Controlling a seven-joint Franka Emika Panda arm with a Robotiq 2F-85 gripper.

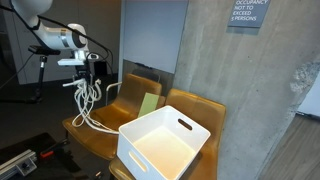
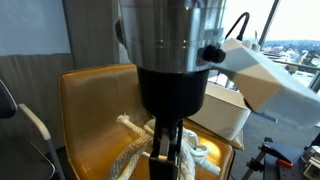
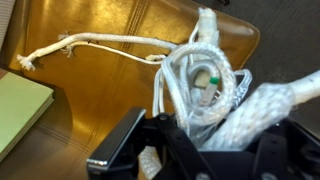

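My gripper (image 1: 84, 78) is well above the left chair's seat, shut on the white rope (image 1: 86, 98). Loops of rope hang beneath it, and one strand (image 1: 99, 127) trails across the seat toward the white box (image 1: 163, 142). In the wrist view, the coiled rope (image 3: 207, 75) bunches at the dark fingers (image 3: 130, 142), with a thick white section at the right and a frayed end lying on the brown seat (image 3: 105, 75). Exactly where the fingers pinch the rope is hidden.
A pale green book-like item (image 1: 149, 105) stands by the chair's right side; its yellow-green face (image 3: 20, 112) shows at the wrist view's left edge. The box is open and its visible inside looks empty. A concrete wall (image 1: 235, 90) rises behind.
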